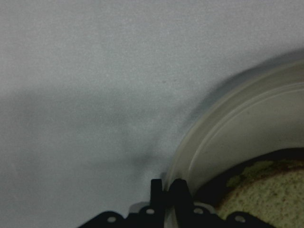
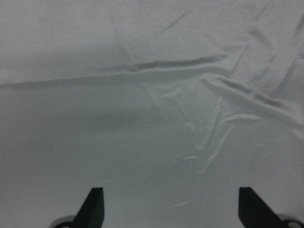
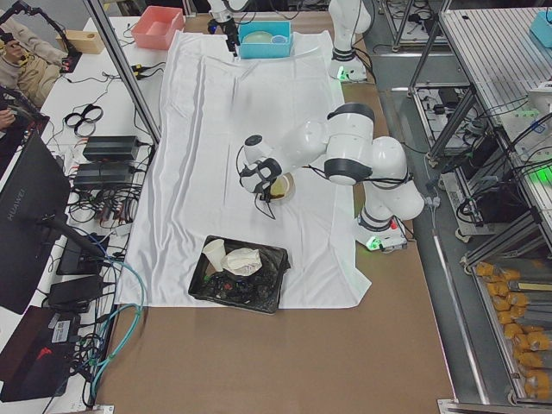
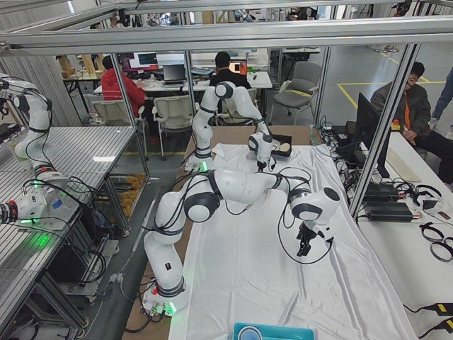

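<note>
A plate [image 1: 223, 114] with a bread-like slice [image 1: 261, 199] lies on the white cloth, partly under my left arm in the camera left view. In the left wrist view my left gripper is at the plate's rim, its fingers close together; whether they pinch the rim is unclear. My right gripper is open above bare wrinkled cloth, nothing between its fingers.
A black bin [image 3: 224, 293] holding a white cup and crumpled items sits at one end of the cloth. A blue container [image 3: 266, 50] with dishes is at the other end. The cloth between is mostly clear.
</note>
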